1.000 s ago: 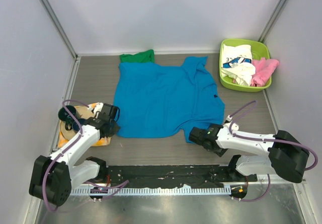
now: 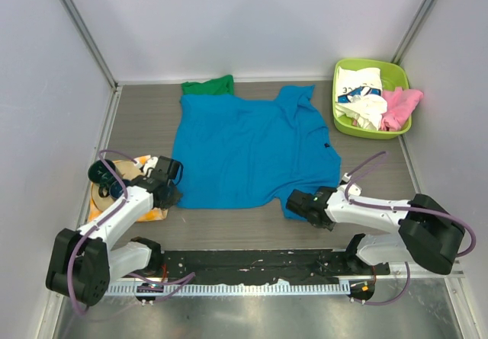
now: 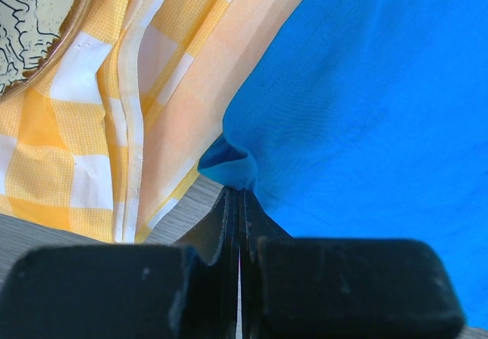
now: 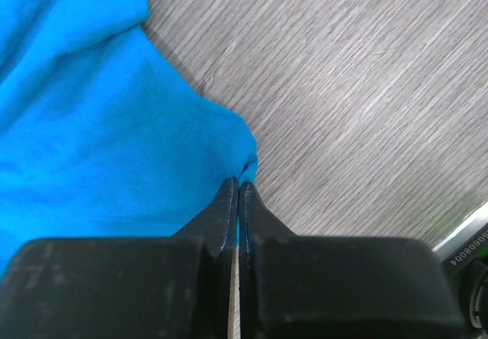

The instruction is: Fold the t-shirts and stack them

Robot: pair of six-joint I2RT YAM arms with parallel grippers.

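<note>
A blue t-shirt (image 2: 232, 152) lies spread over the middle of the table, with a bunched fold towards its right front. In the left wrist view, my left gripper is shut on the shirt's near left corner, where a small pinch of cloth (image 3: 230, 165) puckers up at the fingertips. My right gripper is shut on another edge of the shirt, the cloth (image 4: 221, 145) narrowing into its fingertips. From above, the arm hides much of that right front corner. A green folded cloth (image 2: 210, 86) lies at the back, partly under the blue shirt.
A green basket (image 2: 338, 118) with white and pink clothes (image 2: 401, 107) stands at the back right. On the left, a yellow checked cloth (image 3: 53, 179) bears dishes and dark cups (image 2: 102, 171), close beside my left gripper. Bare table shows along the front.
Both arms have shifted very slightly; the right gripper has edged left. The shirt's layout looks nearly the same.
</note>
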